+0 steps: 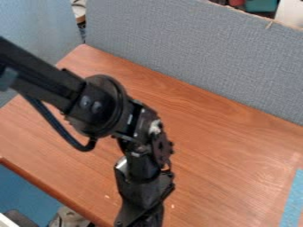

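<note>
The black robot arm reaches in from the upper left and bends down to my gripper (140, 214) at the bottom centre of the camera view, near the front of the wooden table (225, 160). The fingertips are dark and partly cut off by the lower image edge, so whether they are open or hold anything is unclear.
Grey padded panels (196, 49) stand along the back and left of the table. A light blue strip (291, 199) lies at the right edge. The tabletop right of the arm is clear. Beyond the table's front-left edge is a blue area (24, 195) with clutter.
</note>
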